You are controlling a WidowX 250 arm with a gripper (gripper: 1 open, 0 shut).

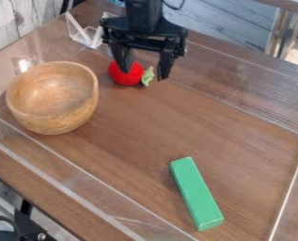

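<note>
My black gripper hangs over a red round object with a green leafy top at the upper middle of the table. Its two fingers stand apart, low around the red object, partly in front of it; whether they touch it I cannot tell. A wooden bowl sits at the left, and a green block lies at the lower right.
A clear angular object stands behind the red object at the back left. The centre and right of the wooden table are bare except for the green block. A wall borders the left side.
</note>
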